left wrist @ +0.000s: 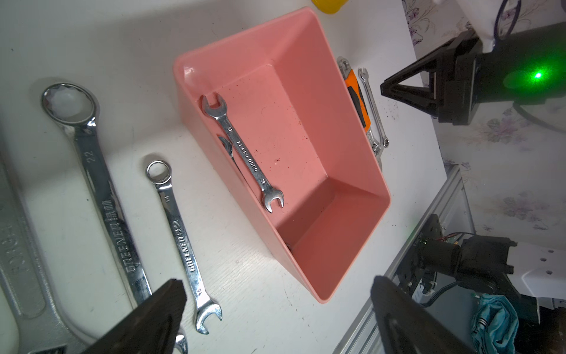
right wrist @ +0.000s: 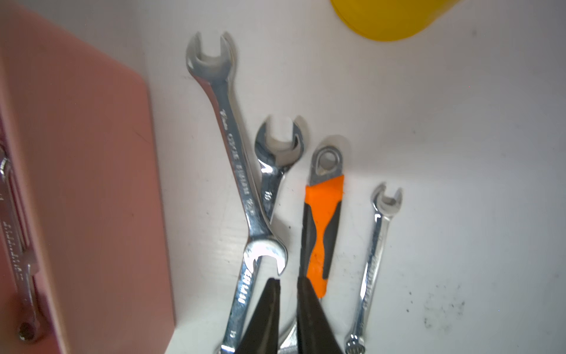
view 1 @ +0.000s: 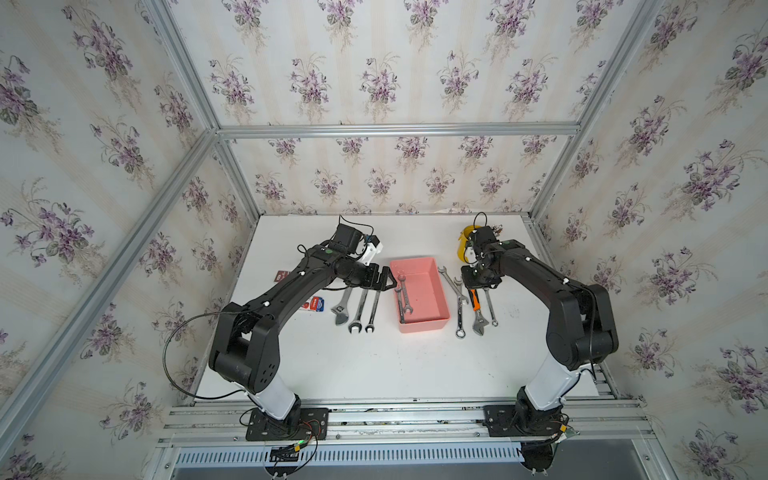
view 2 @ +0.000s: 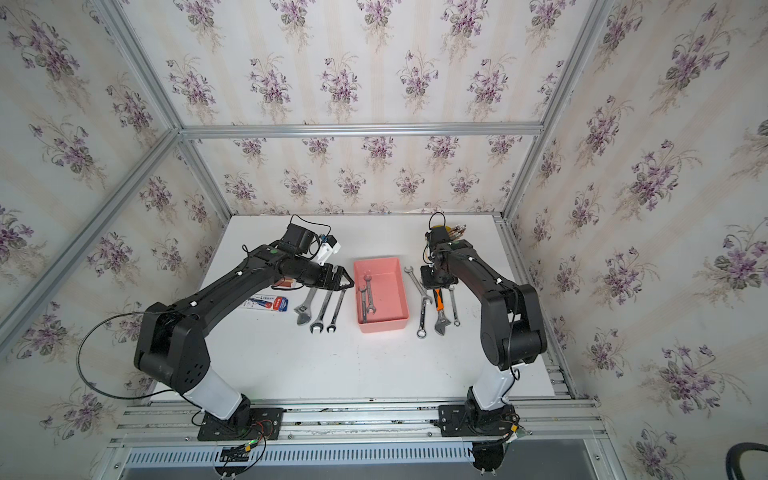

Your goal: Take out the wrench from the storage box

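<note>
The pink storage box stands mid-table. Inside along its left wall lies a silver open-ended wrench, with a second wrench mostly hidden by the wall. My left gripper is open and empty at the box's left side. Right of the box, another double open-ended wrench rests slantwise across a combination wrench. My right gripper hovers there, fingertips close to that wrench's lower head, slightly parted, nothing visibly gripped.
An orange-handled adjustable wrench and a small wrench lie on the right. Left of the box are more wrenches. A yellow container stands at the back right. The front table is clear.
</note>
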